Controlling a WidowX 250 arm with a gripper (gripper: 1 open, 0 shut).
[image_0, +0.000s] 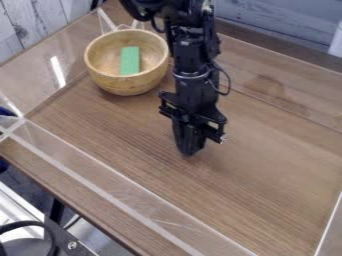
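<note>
My arm hangs from the top of the view, and its black gripper (190, 136) points down low over the middle of the wooden table. The fingertips are dark and small, so how far apart they stand is hard to see. No object shows at them. A light wooden bowl (104, 74) sits to the upper left of the gripper, with a green block (130, 62) inside it.
The wooden table (241, 190) is bare to the right and in front of the gripper. A clear strip runs along its left side, and a black cable (27, 228) lies at the bottom left corner.
</note>
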